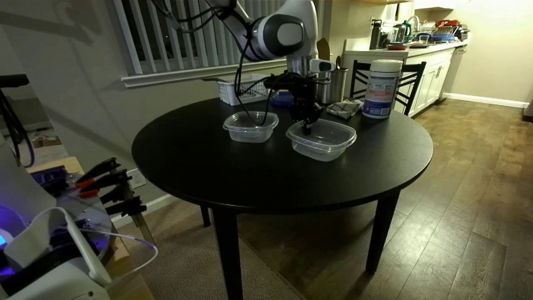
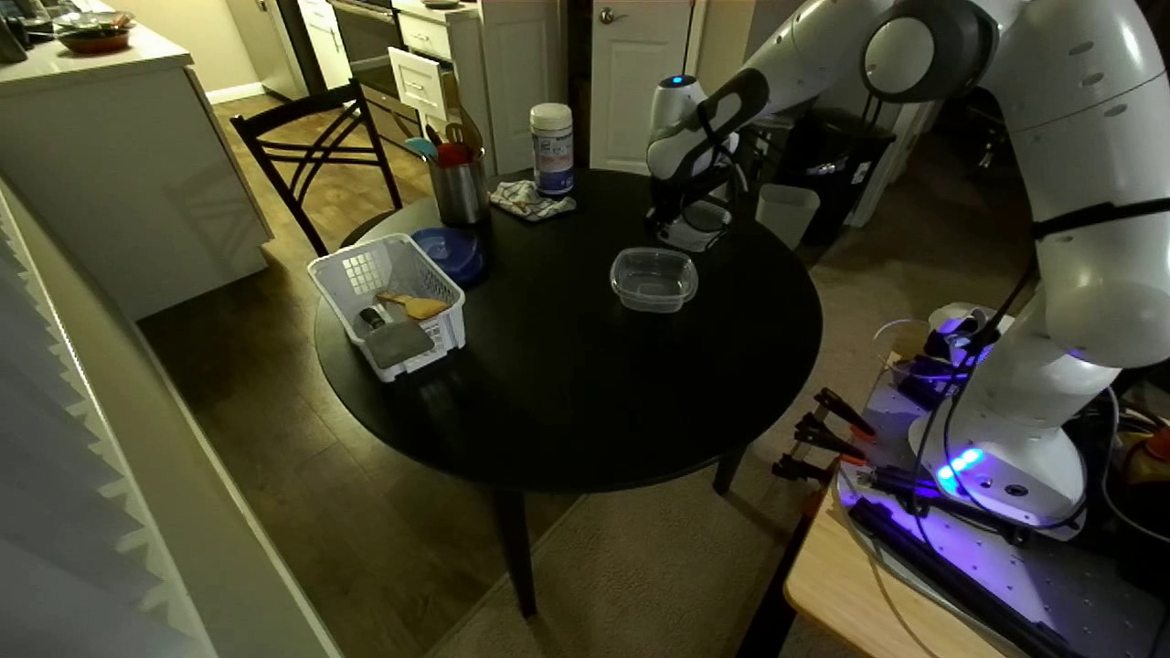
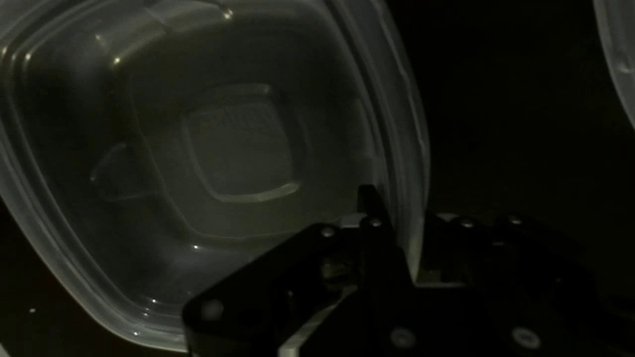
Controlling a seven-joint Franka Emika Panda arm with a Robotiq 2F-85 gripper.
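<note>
A clear plastic container [image 1: 327, 150] stands on the black round table [image 1: 215, 175], held at its rim. My gripper is shut on its side wall, one finger [image 3: 373, 205] inside the container and the other outside, partly hidden in the dark. The container looks empty. From the other side, my gripper [image 2: 669, 219] hides part of that container [image 2: 696, 228]. A second clear container [image 1: 250, 134] sits apart from it, nearer the window, and only its edge [image 3: 619, 59] shows in the wrist view.
A white basket [image 2: 439, 329] with utensils, a blue bowl [image 2: 450, 258], a metal utensil holder [image 2: 461, 192], a folded cloth [image 2: 529, 201] and a wipes canister [image 1: 382, 90] stand around the far part of the table. The table's near side in exterior view 1 is clear.
</note>
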